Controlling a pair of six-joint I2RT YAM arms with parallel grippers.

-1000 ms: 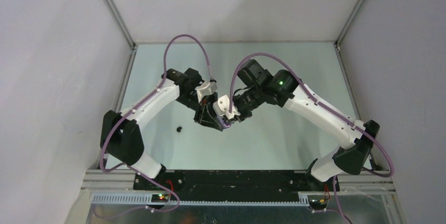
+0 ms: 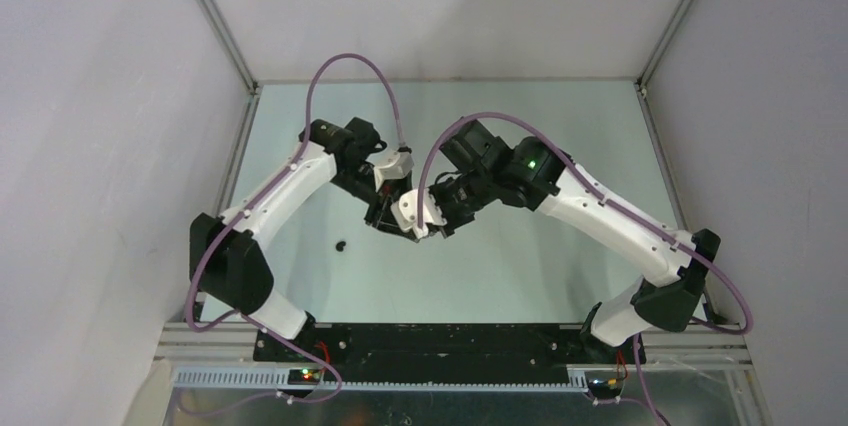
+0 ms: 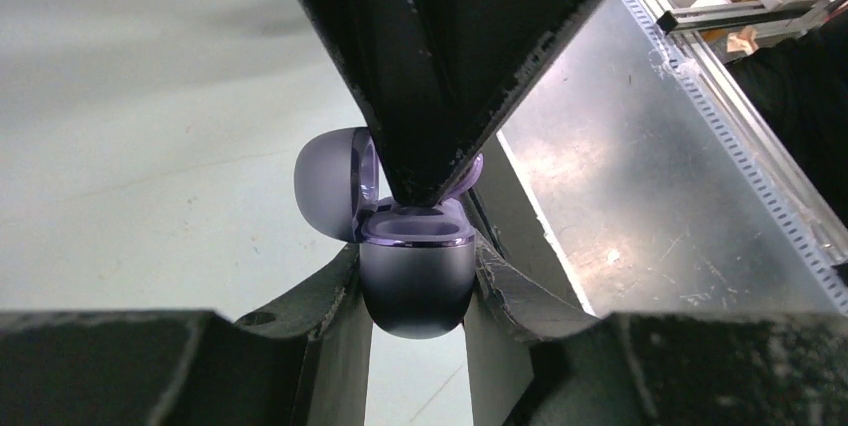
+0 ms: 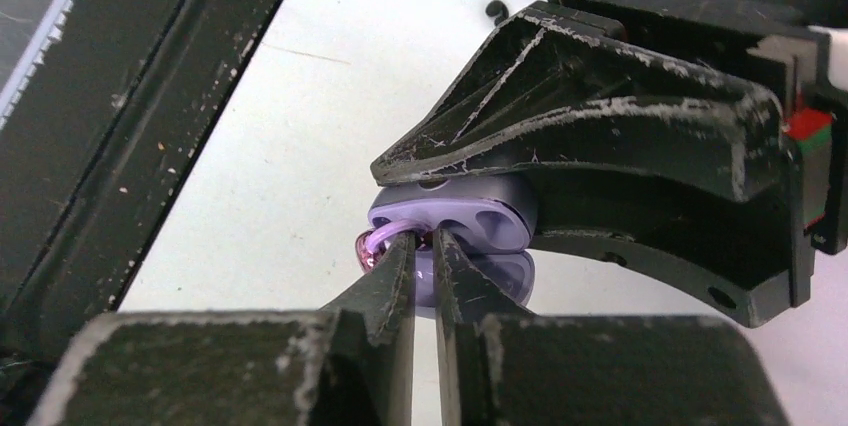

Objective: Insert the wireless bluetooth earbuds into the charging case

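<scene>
The purple charging case [image 3: 417,291] hangs above the table with its lid [image 3: 326,184] swung up. My left gripper is shut on its body. In the right wrist view the left fingers [image 4: 600,126] reach in from the right around the case [image 4: 505,214], whose hollows face the right gripper. My right gripper has its tips at the case's inside, with a narrow light gap between the fingers. A shiny, looped purple earbud [image 4: 385,236] shows beside those tips at the case's end. Whether they still grip it is hidden.
A small dark object [image 2: 340,245], possibly an earbud, lies alone on the table's left part. Around it the pale tabletop [image 2: 400,291] is clear. Both arms meet closely above the middle of the table.
The right gripper has moved a little left over the case, hiding the purple that showed a second ago in the top view. The left arm has shifted slightly left and back.
</scene>
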